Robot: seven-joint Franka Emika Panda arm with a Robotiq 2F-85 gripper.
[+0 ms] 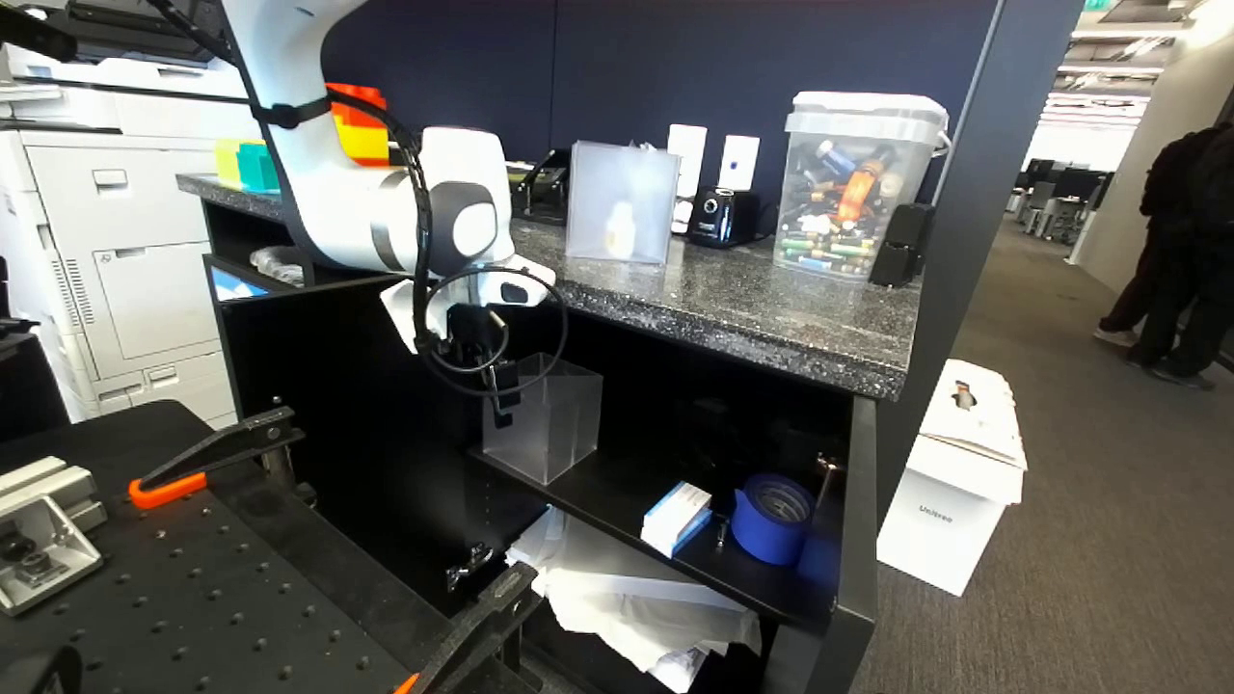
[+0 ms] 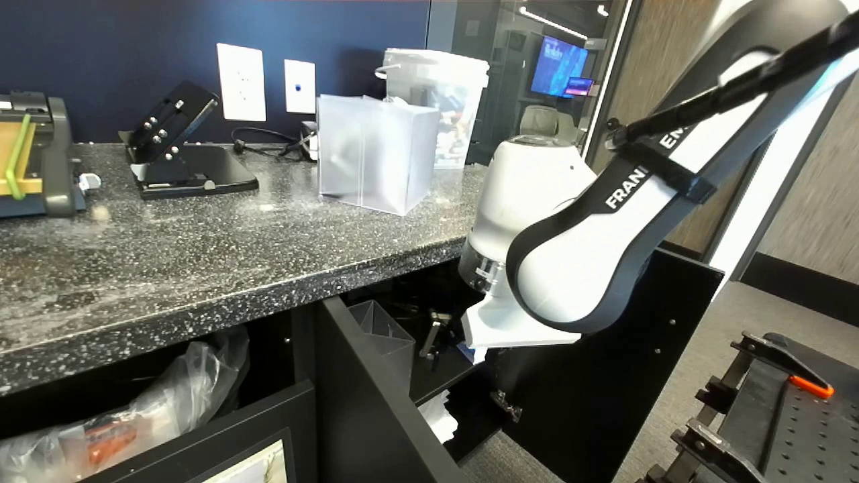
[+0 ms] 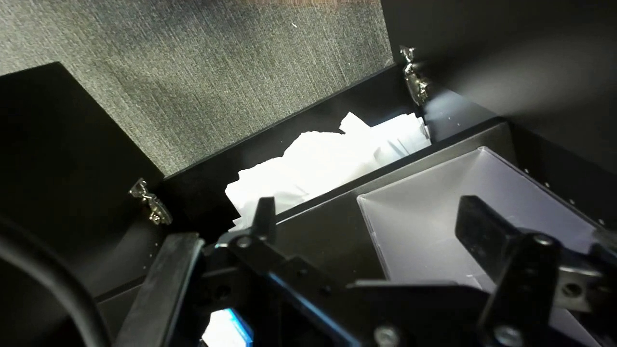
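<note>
A translucent open-topped bin [image 1: 555,428] stands upright at the left end of the cabinet shelf [image 1: 630,497]. My gripper is open, with a wide gap between its fingers. In the wrist view, the near rim of the bin [image 3: 373,234] runs between the two fingers: one overlaps the bin's inside, the other lies outside over the dark shelf. Exterior view 1 has the gripper [image 1: 499,399] below the counter edge, overlapping the bin's left side; contact cannot be told. From the other side, the bin [image 2: 390,346] is partly hidden by a cabinet door.
A white-and-blue box [image 1: 677,517] and a roll of blue tape [image 1: 771,519] share the shelf. White crumpled sheets [image 1: 648,613] lie below. Overhead is the stone counter edge [image 1: 740,347], bearing a second translucent bin [image 1: 622,202] and a lidded tub [image 1: 856,185]. Open doors flank the cabinet [image 1: 347,428].
</note>
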